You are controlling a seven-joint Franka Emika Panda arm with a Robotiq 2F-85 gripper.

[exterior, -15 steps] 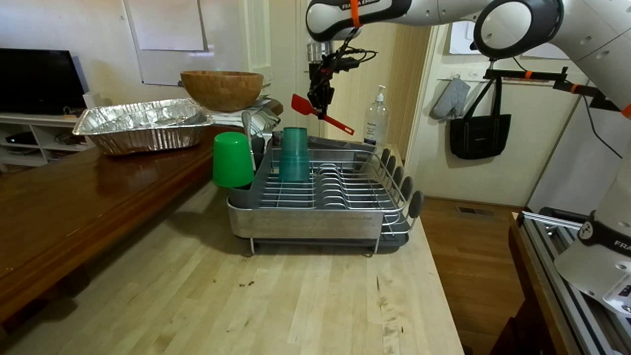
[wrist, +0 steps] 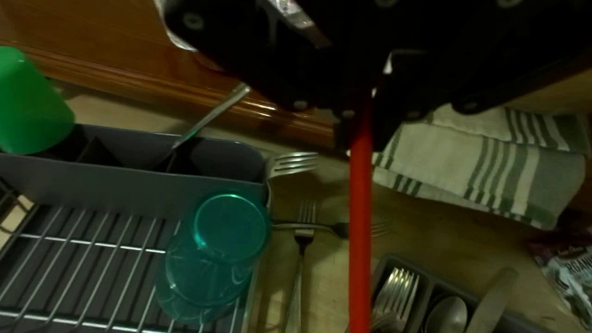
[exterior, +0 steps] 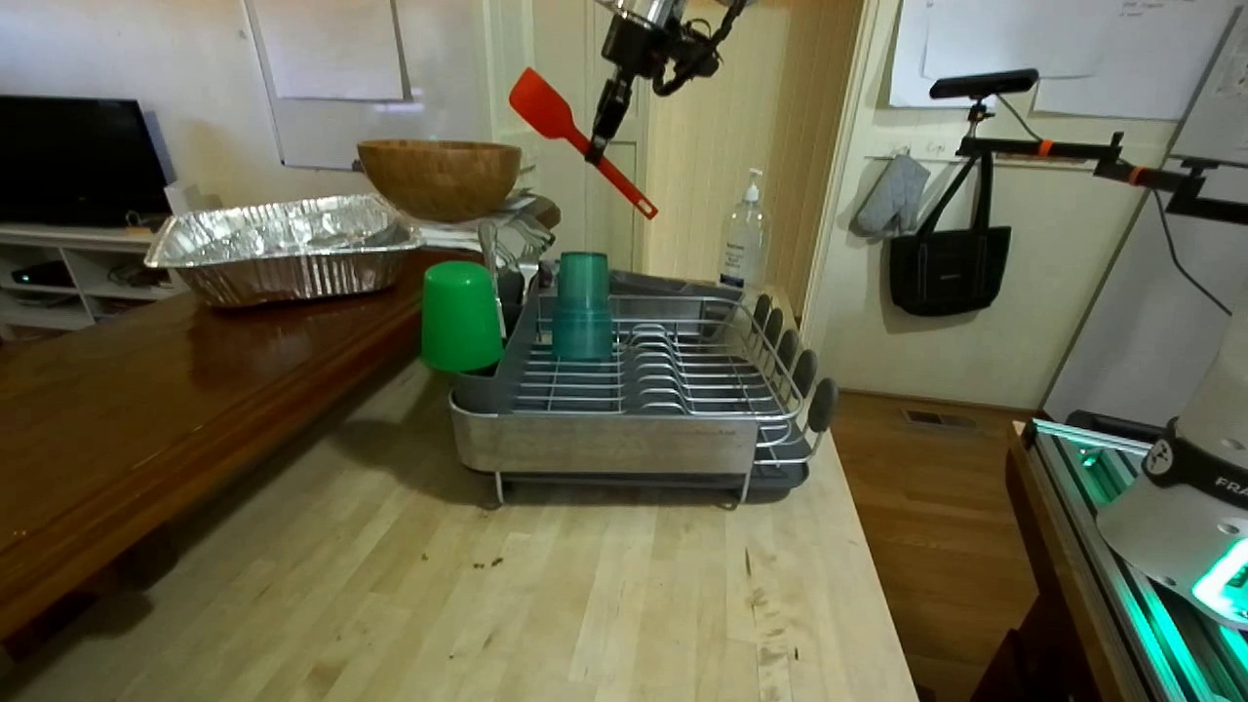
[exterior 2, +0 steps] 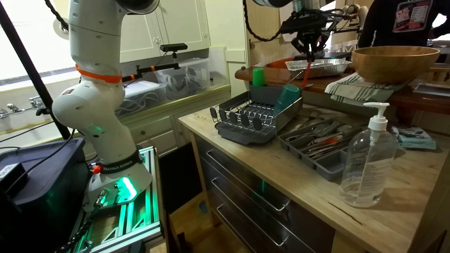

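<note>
A red spatula point(exterior: 545, 106) hangs in the air above and behind the dish rack, its blade up to the left and its handle sloping down to the right. My gripper point(exterior: 597, 152) is shut on the handle near its middle. Seen from the wrist, the red handle point(wrist: 360, 233) runs straight down from between the fingers, and the blade is out of that view. Below it, the dish rack point(exterior: 603, 445) holds teal cups point(exterior: 582, 310). A green cup point(exterior: 459, 316) sits upside down over the rack's grey utensil holder point(wrist: 116, 180).
Beside the rack lie loose forks point(wrist: 302, 233) and a grey cutlery tray point(exterior 2: 331, 166). A pump bottle point(exterior 2: 367, 164) stands farther along the counter. A foil pan point(exterior: 287, 252) and wooden bowl point(exterior: 439, 177) occupy the raised ledge. The counter in front of the rack is clear.
My gripper has risen with the spatula, which has shifted left in exterior view 1 and now slopes more steeply. The cups and rack have stayed put.
</note>
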